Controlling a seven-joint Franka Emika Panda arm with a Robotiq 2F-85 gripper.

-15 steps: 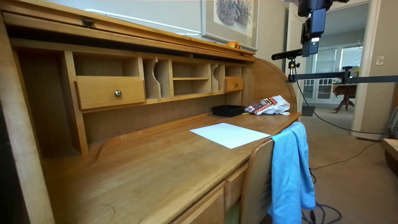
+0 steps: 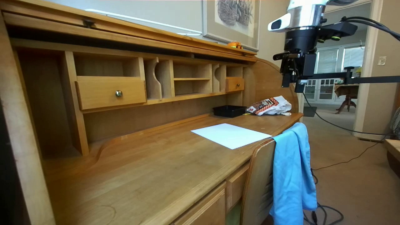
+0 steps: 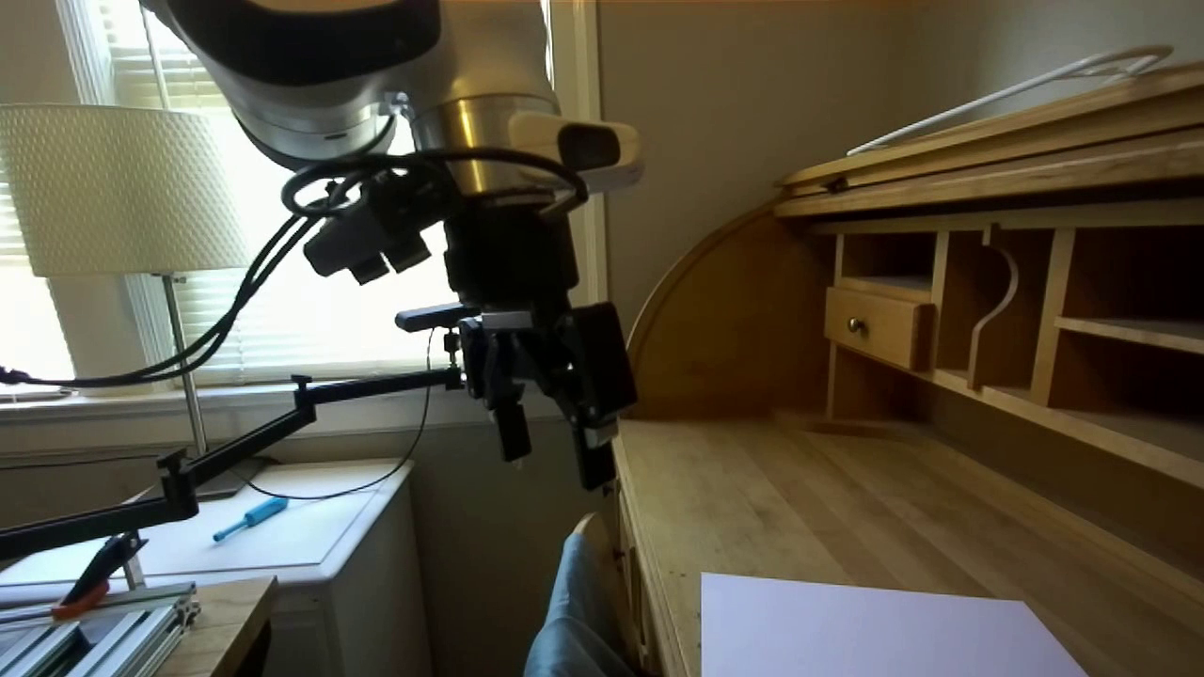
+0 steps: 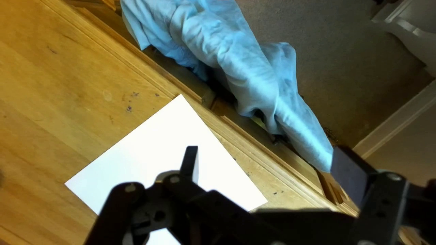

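My gripper [image 2: 293,84] hangs in the air above the front edge of the desk, well clear of its surface. In the wrist view its two fingers [image 4: 190,165] stand wide apart, with nothing between them. Below lies a white sheet of paper [image 4: 163,151], flat on the wooden desk [image 2: 150,165] and partly hidden by the gripper in that view. A light blue cloth [image 2: 294,172] drapes over the back of a wooden chair [image 2: 257,176] at the desk's front. Neither cloth nor paper is touched by the gripper.
A black tray [image 2: 229,111] and a crumpled red-and-white bag [image 2: 270,106] sit at the desk's far end. Cubbyholes with a small drawer [image 2: 111,92] line the back. A black camera arm [image 3: 243,440] reaches close behind the gripper. Much of the desktop is bare.
The gripper has come down and a little to the left in exterior view 1, now covering part of the camera mount. Paper, cloth, tray and bag have not moved.
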